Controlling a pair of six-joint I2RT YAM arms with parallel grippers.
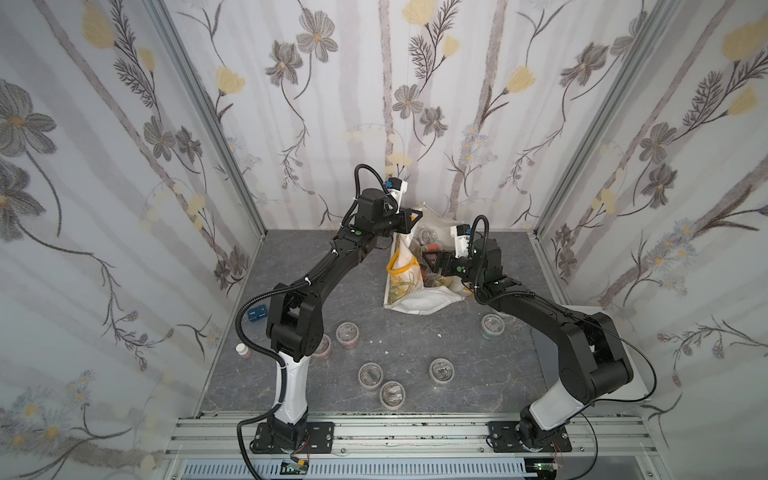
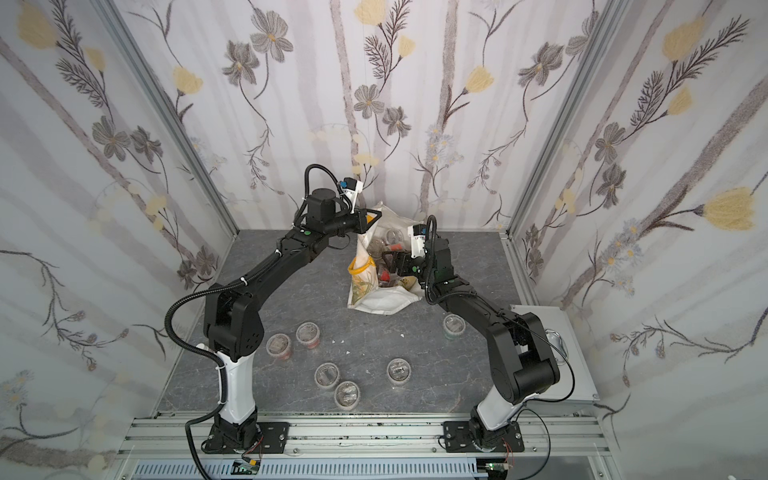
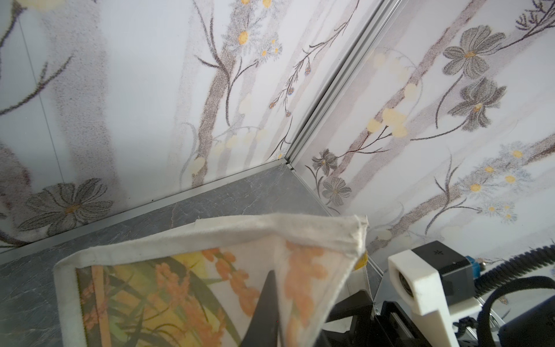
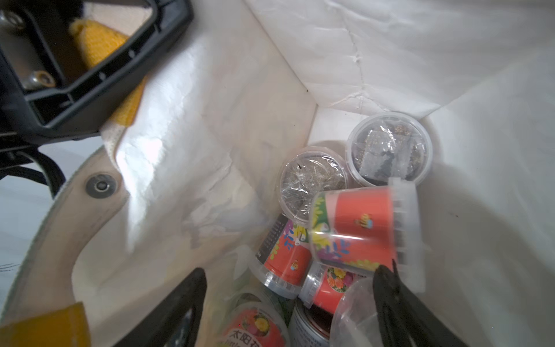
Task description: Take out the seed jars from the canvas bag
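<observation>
The white canvas bag point(image 1: 424, 301) stands open at the back of the table. My left gripper point(image 1: 412, 220) is shut on its upper rim point(image 3: 306, 228), holding it up. My right gripper is open inside the bag mouth, above several seed jars: a sideways red-labelled jar point(image 4: 352, 225), two clear-lidded ones point(image 4: 387, 144) behind it, and more below, partly hidden. Several jars point(image 2: 398, 370) also stand on the table in front of the bag.
A blue object point(image 1: 257, 313) and a small white bottle point(image 1: 243, 350) lie at the left. A white board point(image 2: 572, 360) is at the right edge. The front middle holds scattered jars with gaps between them.
</observation>
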